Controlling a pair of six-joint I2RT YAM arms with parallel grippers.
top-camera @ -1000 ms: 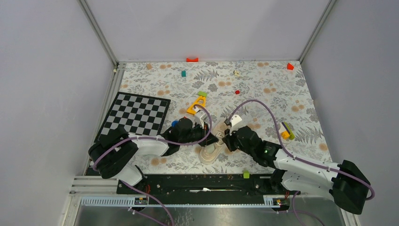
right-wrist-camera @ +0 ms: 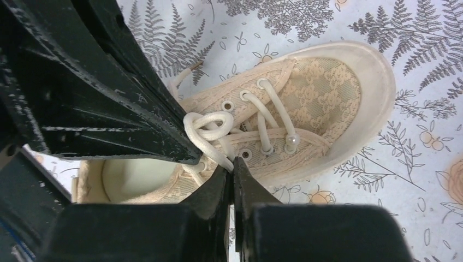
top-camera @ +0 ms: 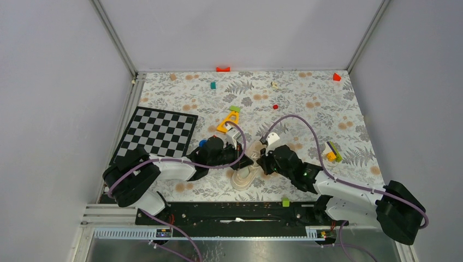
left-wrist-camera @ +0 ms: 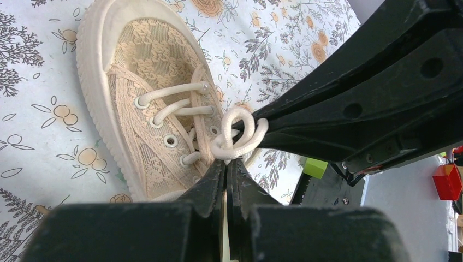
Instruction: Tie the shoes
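A cream canvas shoe (top-camera: 243, 179) lies at the table's front middle under both grippers. Its white lace (left-wrist-camera: 240, 139) is bunched in loops above the eyelets. My left gripper is shut on the lace at the bottom of the loops. My right gripper is shut on the lace as well, at a strand running down from the loop. The two grippers meet closely over the shoe, each crossing the other's wrist view. Whether the loops form a finished knot I cannot tell.
A checkerboard (top-camera: 153, 134) lies left. A yellow toy piece (top-camera: 228, 121) and small blocks (top-camera: 213, 85) are scattered behind. A yellow-green toy (top-camera: 334, 153) lies right, a green block (top-camera: 285, 202) at the front edge. The back of the table is mostly clear.
My right arm has shifted slightly over the last second at the shoe, its elbow moving a little. My left arm looks still.
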